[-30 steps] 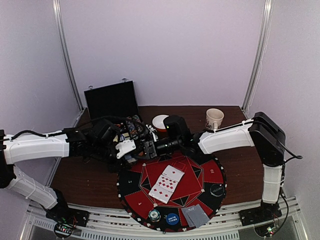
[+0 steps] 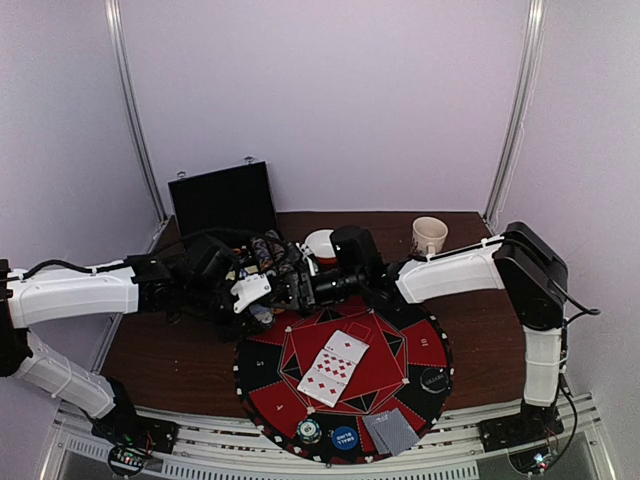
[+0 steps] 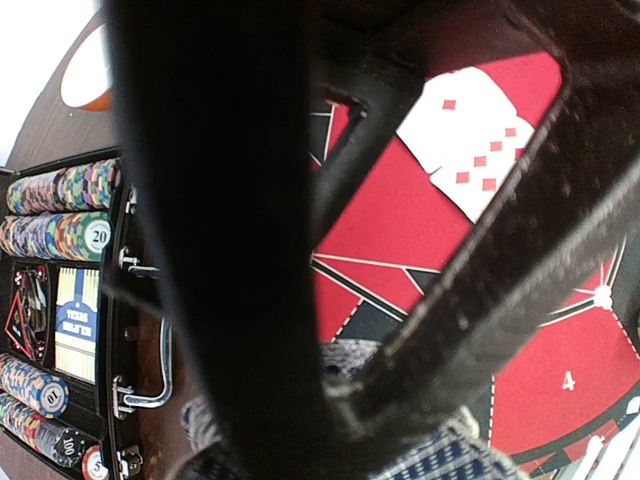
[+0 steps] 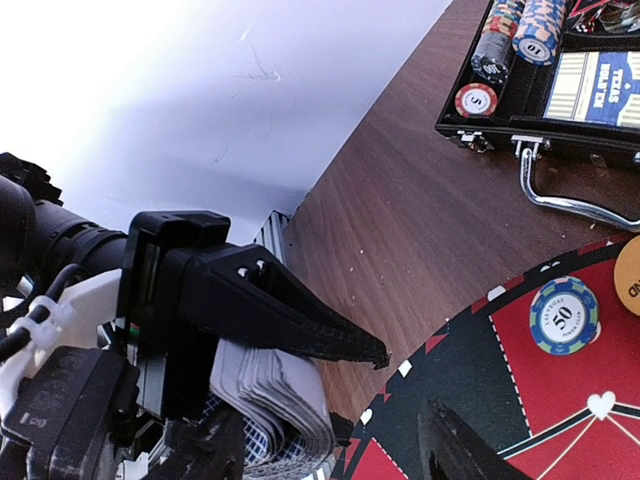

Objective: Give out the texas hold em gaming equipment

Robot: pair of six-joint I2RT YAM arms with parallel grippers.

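A fanned deck of cards (image 4: 275,405) is held in my left gripper, shut on it, with the edges bent outward. Part of the deck's patterned back shows low in the left wrist view. My right gripper stands open close to the deck; its fingers are apart, and the deck's end shows between them. Both grippers meet above the back left of the mat in the top view. Face-up diamond cards (image 2: 333,368) lie on the red and black mat (image 2: 270,395). Face-down cards (image 2: 390,432) rest at its front edge.
Behind the grippers stands the open chip case (image 2: 222,205). A 50 chip (image 4: 564,316) lies on the mat. The blue blind button (image 2: 344,438) and a chip (image 2: 309,431) sit in front. A mug (image 2: 429,235) is at the back right.
Over the last second my right gripper has shifted slightly up and left in the top view, closer to the left one. The left arm and the mat's cards look unmoved.
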